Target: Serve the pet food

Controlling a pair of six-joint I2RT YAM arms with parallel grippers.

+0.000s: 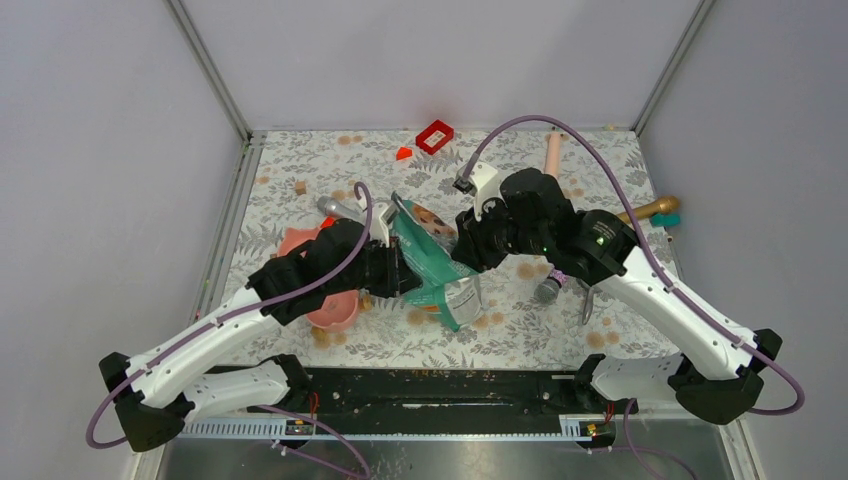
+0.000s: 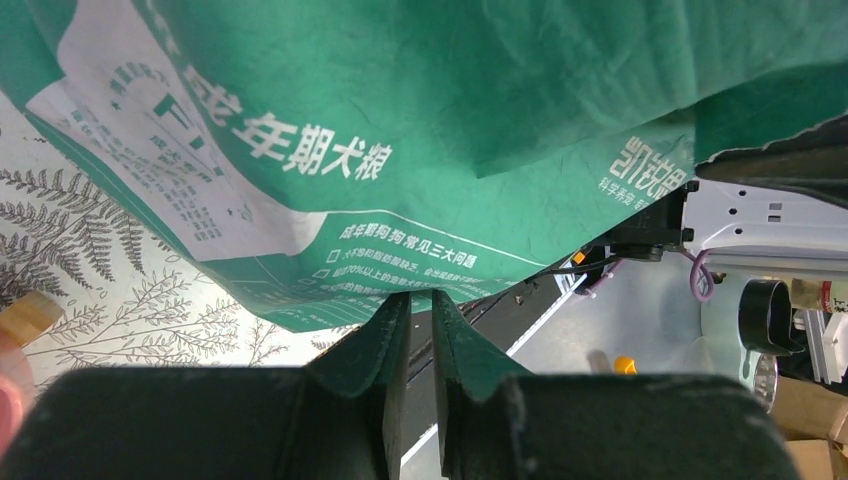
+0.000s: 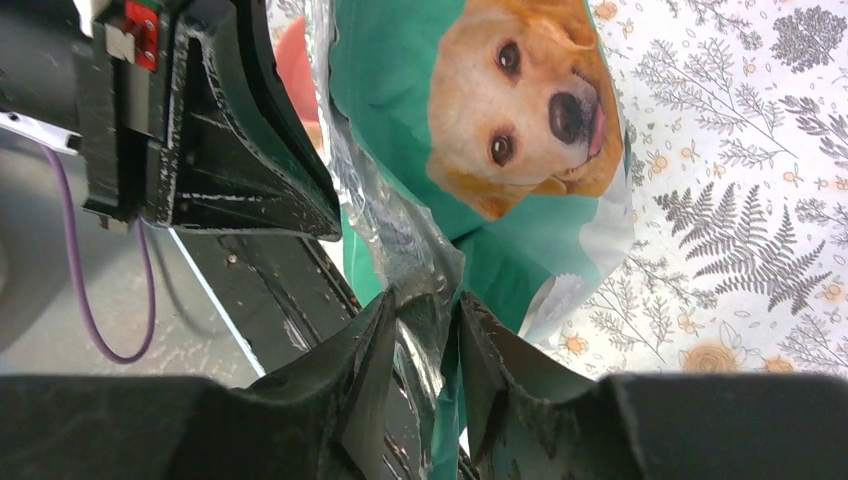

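Note:
A green dog-food bag (image 1: 440, 285) stands between my grippers, crumpled, its dog picture (image 3: 520, 120) visible in the right wrist view. My left gripper is at the bag's printed side, its fingers slightly apart, with no grip visible. My right gripper is open around the bag's silvery top edge (image 3: 400, 230), its fingertips close to the foil. A pink bowl (image 1: 335, 312) lies beside the bag at the left, partly hidden by the left arm.
A red box (image 1: 436, 136) is at the back. A pink cylinder (image 1: 552, 160), wooden tool (image 1: 650, 208) and purple microphone with a grey head (image 1: 548, 290) lie at the right. A metal utensil lies on the patterned table (image 1: 625, 340) at the front right.

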